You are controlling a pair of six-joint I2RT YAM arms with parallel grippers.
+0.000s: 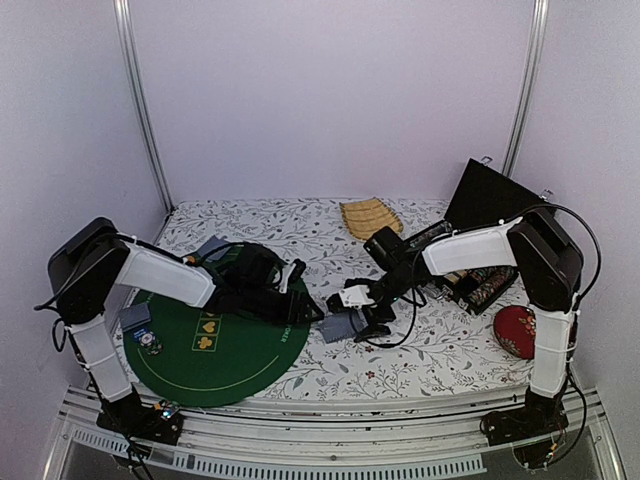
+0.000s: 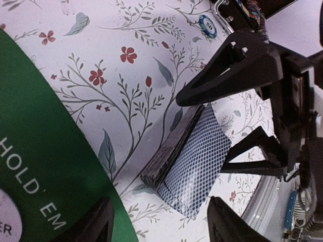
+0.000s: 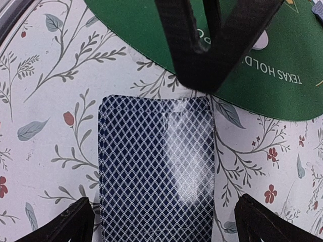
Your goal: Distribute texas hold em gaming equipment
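A card deck with a blue-and-white checked back [image 1: 341, 327] lies on the floral cloth, just off the right edge of the green poker mat [image 1: 230, 365]. My right gripper [image 1: 354, 316] is open over it; in the right wrist view the deck [image 3: 156, 166] sits between the spread fingers. From the mat side comes my left gripper [image 1: 312, 312], part open, its fingers [image 2: 98, 222] near the deck's close end. In the left wrist view, the right gripper's dark fingers reach across the deck [image 2: 197, 161]. Contact cannot be made out.
An open black case [image 1: 490, 205] stands at the back right, with a tan slatted piece [image 1: 370, 218] left of it. A round red object [image 1: 520, 331] lies at the right. Another deck [image 1: 134, 317] and chips [image 1: 148, 342] rest at the mat's left. The front cloth is clear.
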